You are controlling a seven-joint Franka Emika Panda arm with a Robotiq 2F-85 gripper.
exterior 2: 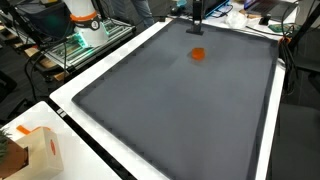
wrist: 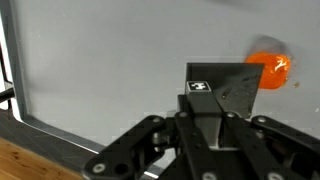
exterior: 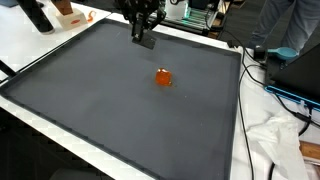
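My gripper is shut on a dark, flat, square-ended piece (wrist: pixel 238 84), which reaches out past the fingertips in the wrist view. In exterior view 1 the same dark piece (exterior: pixel 146 40) hangs at the far side of the grey work surface, under the arm. A small orange object (exterior: pixel 164 77) rests on that surface, nearer the camera and a little to the right of the piece. Seen from the wrist, the orange object (wrist: pixel 272 68) lies just beyond the piece's right edge; whether they touch cannot be told there. Exterior view 1 has them apart.
The grey surface (exterior: pixel 110 95) has a raised rim and is otherwise bare, with wide free room in front and to the left. White cloth or plastic (exterior: pixel 272 140) and cables lie outside it on the right. Orange and white items (exterior: pixel 72 18) stand beyond the far left edge.
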